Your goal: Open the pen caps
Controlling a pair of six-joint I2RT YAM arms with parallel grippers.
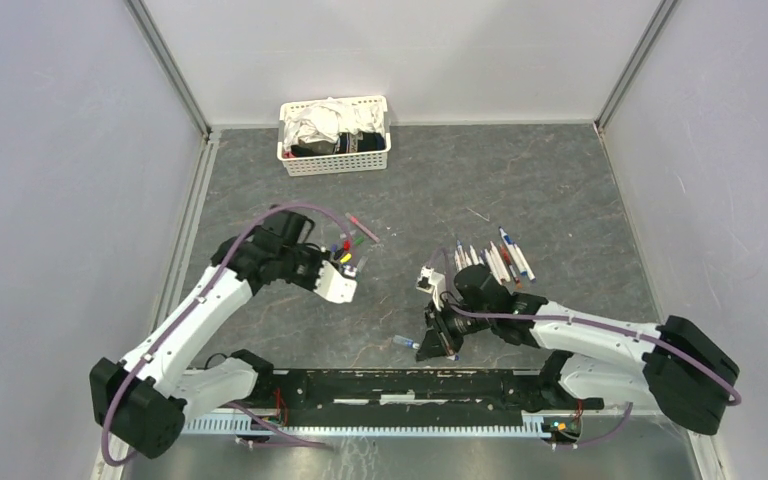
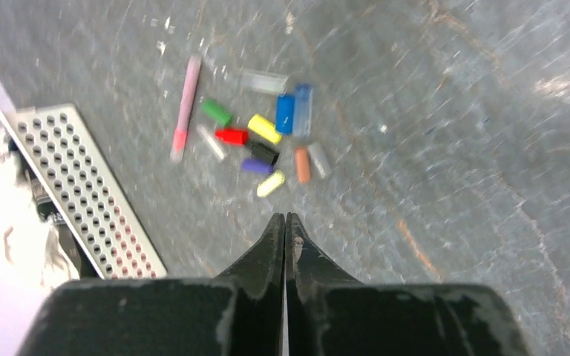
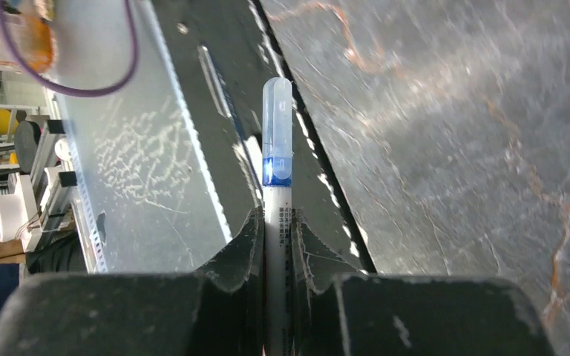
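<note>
My right gripper is shut on a white-bodied pen [image 3: 277, 245]. A translucent cap [image 3: 277, 122] with a blue band covers the pen's far end. From above, this capped end [image 1: 405, 342] shows near the front edge of the table. The left gripper is shut, and nothing shows between its fingers. Past its tips lie several loose caps, among them a green cap [image 2: 216, 112], a red cap [image 2: 231, 136] and a blue cap [image 2: 285, 114]. A pink pen [image 2: 187, 104] lies beside them.
Several pens [image 1: 492, 262] lie in a row on the right of the table. A white basket [image 1: 335, 167] with cloths stands at the back. The middle of the table between the arms is clear. Along the front runs a black rail [image 1: 400, 385].
</note>
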